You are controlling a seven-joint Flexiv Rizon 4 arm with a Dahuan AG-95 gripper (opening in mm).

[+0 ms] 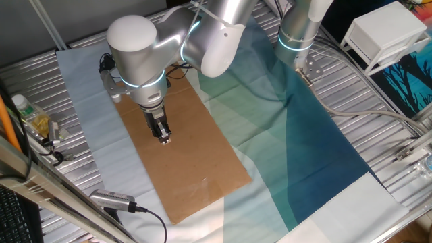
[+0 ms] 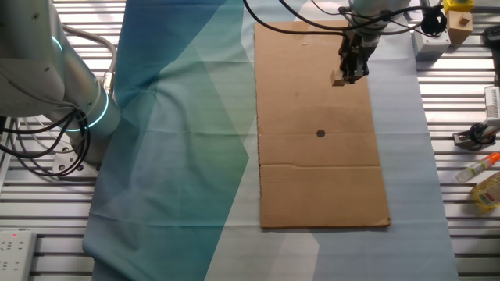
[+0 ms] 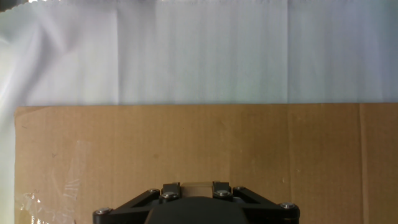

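A small pale wooden block (image 2: 337,79) sits at the fingertips of my gripper (image 1: 165,139), which is shut on it. From the wrist view, the block's wood-coloured face (image 3: 196,190) fills the narrow gap between the two black fingers. My gripper points down over the brown cardboard sheet (image 1: 202,169). Whether the block touches the cardboard or hangs just above it, I cannot tell. A dark round spot (image 2: 320,133) marks the cardboard in front of the block in exterior view 2.
Under the cardboard lies a blue, green and white cloth (image 2: 180,140). A grey cylindrical device (image 1: 112,200) with a cable stands near its edge. Bottles (image 2: 486,192) lie at the side, and the base of my own arm (image 1: 300,34) rises beyond. Most of the cardboard is clear.
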